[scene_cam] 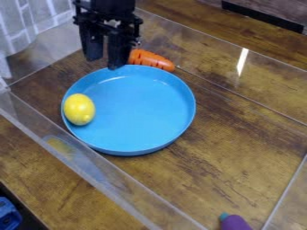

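Observation:
A yellow egg-shaped toy (79, 109) lies on the left part of a round blue plate (135, 113). The black gripper (102, 56) hangs above and behind the plate's back-left rim, clear of the yellow toy, with nothing seen held. It is open. An orange carrot (151, 60) lies behind the plate, partly beside the gripper.
A wooden table (240, 117) has free room to the right. Clear plastic walls run along the left and front-left. A purple object (234, 222) is at the bottom right edge, a blue object (7, 216) at the bottom left.

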